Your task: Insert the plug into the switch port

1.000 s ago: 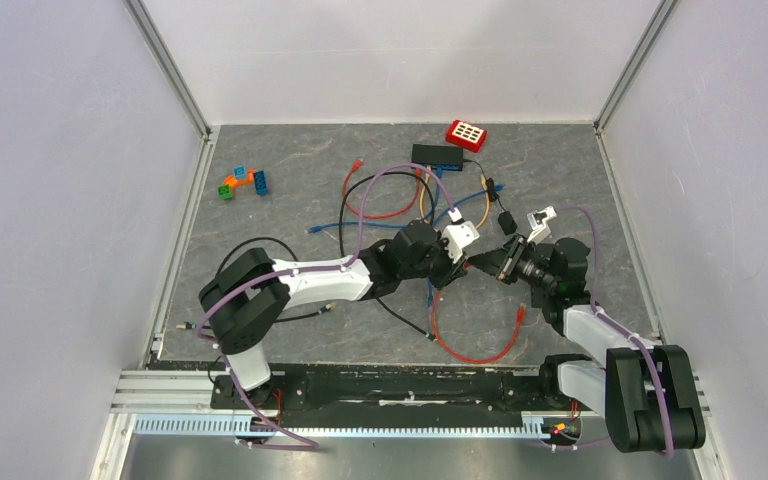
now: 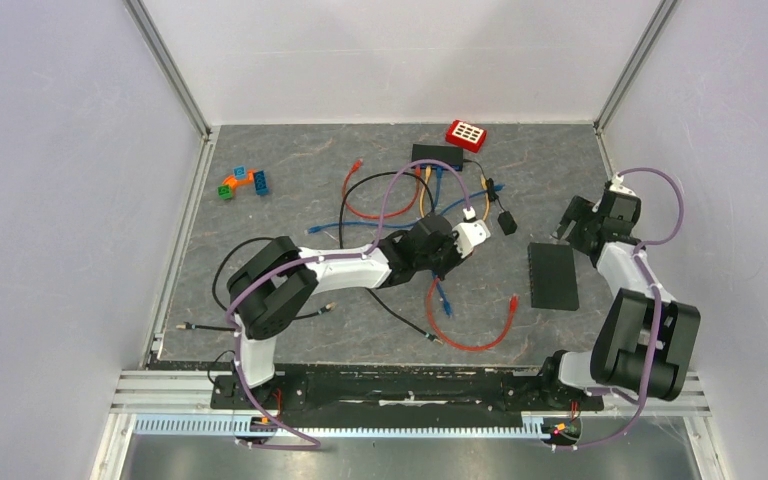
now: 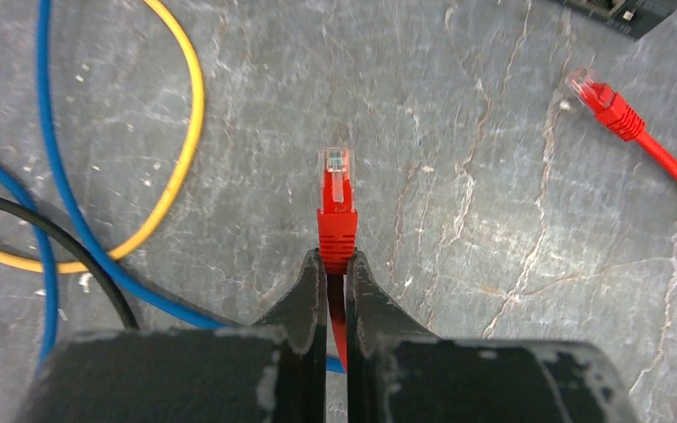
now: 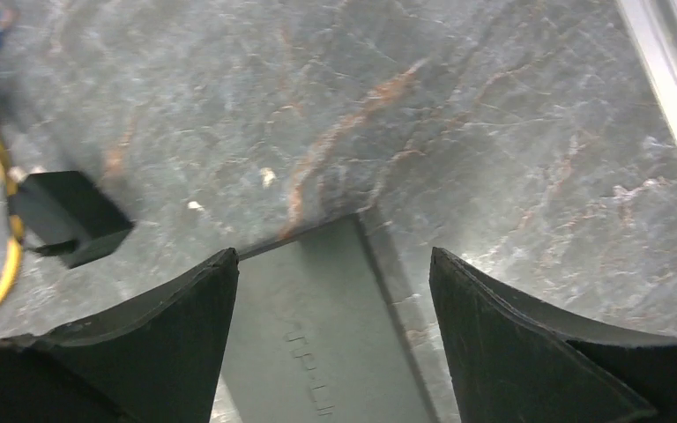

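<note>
In the left wrist view, a red cable's plug with a clear tip points straight ahead, away from the fingers. My left gripper is shut on it just behind the red boot. From the top, that left gripper hides the plug. The black flat switch lies to its right; a corner with a port shows at the upper right of the left wrist view, apart from the plug. Over the far end of the switch, my right gripper stands open and empty.
Another red plug lies loose near the switch corner. A black box with cables in it sits at the back, a black adapter in front of it. Blue, yellow and black cables cross the middle. Bare table lies between left gripper and switch.
My right gripper has drawn back to the right and rearward, away from the left gripper, uncovering the switch. The left gripper has shifted slightly, and the loose red end has slid a little leftward.
</note>
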